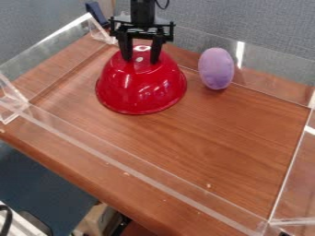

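Observation:
A glossy red dome-shaped object (pixel 140 89), like an upturned bowl with a pale knob on top, sits toward the back left of the wooden surface. My black gripper (pixel 142 55) is over its top, fingers coming down on either side of the knob. Whether the fingers are closed on it is too small to tell. A purple egg-shaped object (pixel 216 67) stands to the right of the dome, near the back.
Clear plastic walls (pixel 285 222) border the wooden board (pixel 197 147). The middle, front and right of the board are empty. A grey wall is behind.

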